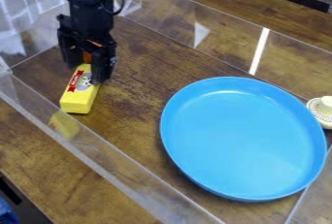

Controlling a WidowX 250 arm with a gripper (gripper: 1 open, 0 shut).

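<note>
My black gripper [85, 51] reaches down from the top left, its fingers open just above and behind a yellow box [80, 99] with a red and white label, which lies on the wooden surface. An orange object behind the gripper is mostly hidden by it. Whether the fingertips touch either thing is unclear.
A large blue plate [242, 137] fills the right half. A white round object [319, 112] sits at the right edge. Clear plastic walls border the area. The wood between box and plate is bare.
</note>
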